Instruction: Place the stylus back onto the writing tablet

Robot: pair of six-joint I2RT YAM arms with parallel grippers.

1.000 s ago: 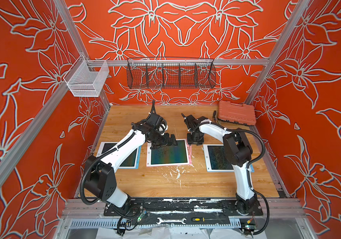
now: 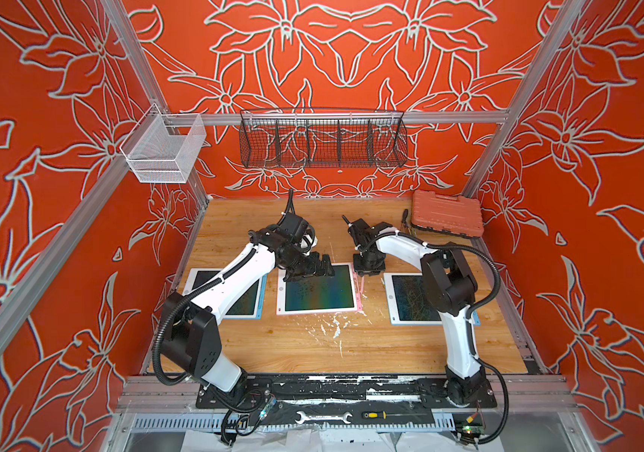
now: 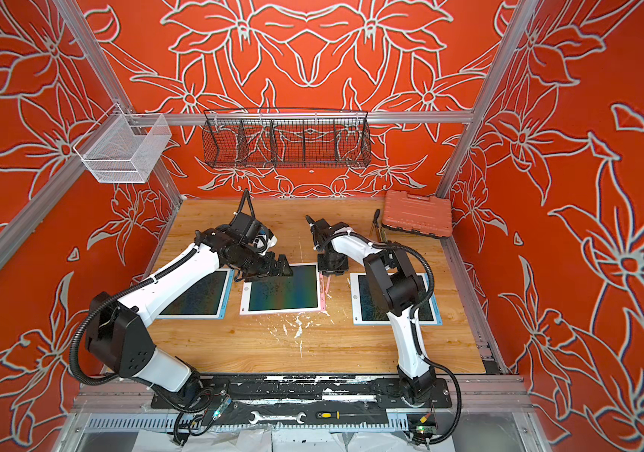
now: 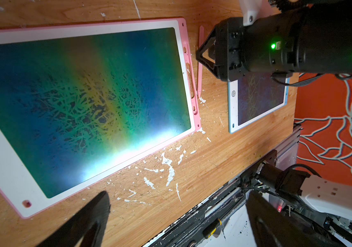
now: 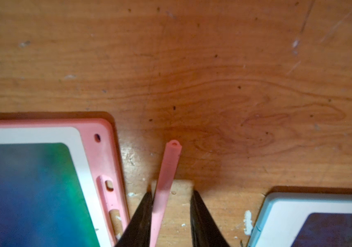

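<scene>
The pink stylus [image 5: 167,177] lies on the wooden table just right of the pink-edged tablet [image 4: 187,49], roughly along that tablet's empty right-hand holder strip [image 4: 190,78]. My right gripper is over the stylus, its two fingers apart with the shaft between them. The shaft runs close by the left finger [image 5: 145,218]; whether they touch I cannot tell. The lower part of the stylus goes out of the right wrist view. Above the pink tablet hangs my left gripper, fingers wide apart and nothing between them.
A blue-edged tablet [image 4: 262,92] lies right of the stylus, another [image 2: 250,301] at the left under my left arm. An orange case [image 2: 447,214] sits at the back right. Bare wood lies behind and in front of the pink tablet.
Both arms stand almost where they were. At the right gripper a tiny shift of the fingers may show, too small to be sure of.
</scene>
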